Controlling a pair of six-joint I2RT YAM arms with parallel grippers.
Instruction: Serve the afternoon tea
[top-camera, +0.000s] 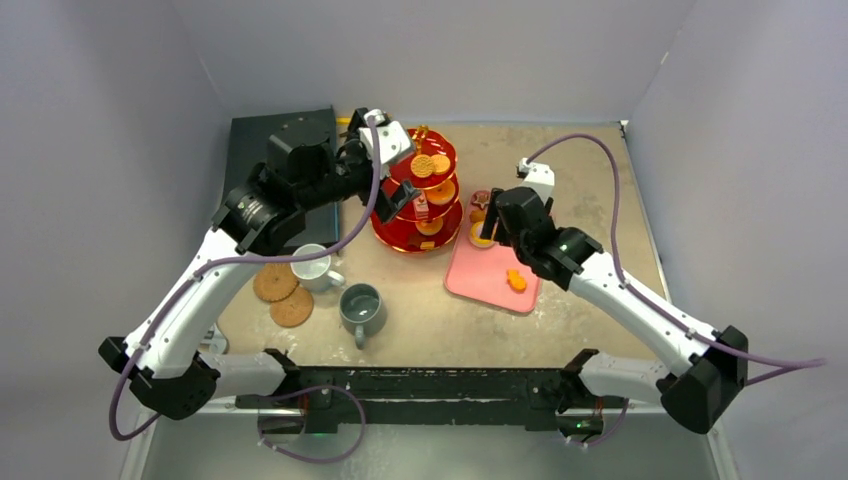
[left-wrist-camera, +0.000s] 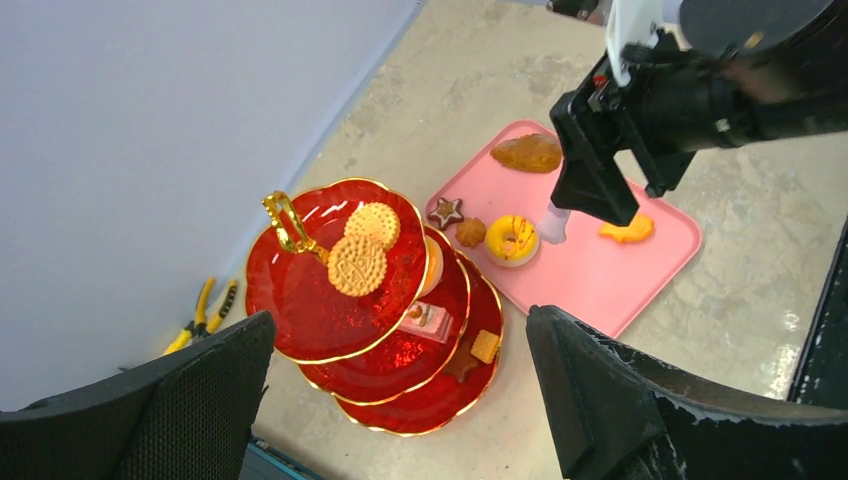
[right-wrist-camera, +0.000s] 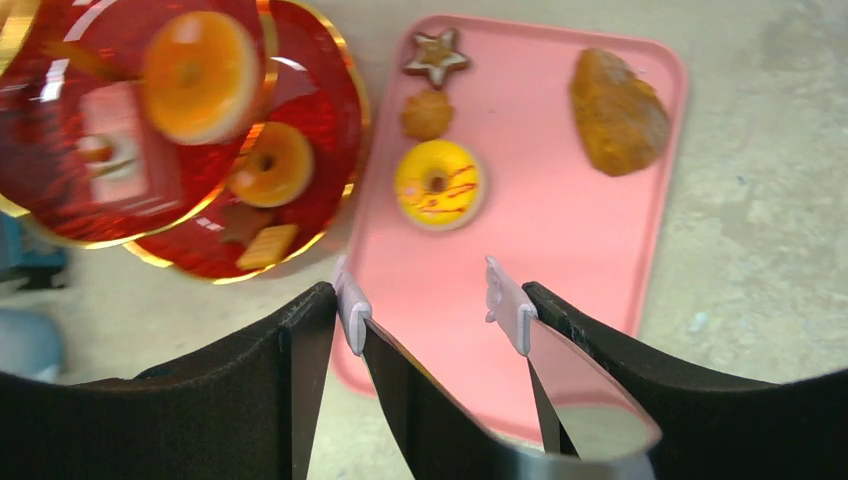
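A red three-tier stand (top-camera: 403, 235) holds biscuits (left-wrist-camera: 357, 265), donuts (right-wrist-camera: 270, 165) and other sweets. My left gripper is open above it, empty. On the pink tray (right-wrist-camera: 590, 240) lie a yellow donut (right-wrist-camera: 459, 184), a star cookie (right-wrist-camera: 436, 58), a small brown pastry (right-wrist-camera: 426, 115), a larger pastry (right-wrist-camera: 619, 110) and a fish-shaped piece (top-camera: 516, 280). My right gripper is over this tray, fingers apart, a pair of tongs between them.
A white mug (top-camera: 308, 270) and grey mug (top-camera: 363, 310) stand front left, beside round coasters (top-camera: 291, 310). A dark board (top-camera: 250, 140) lies back left. The table right of the tray is clear.
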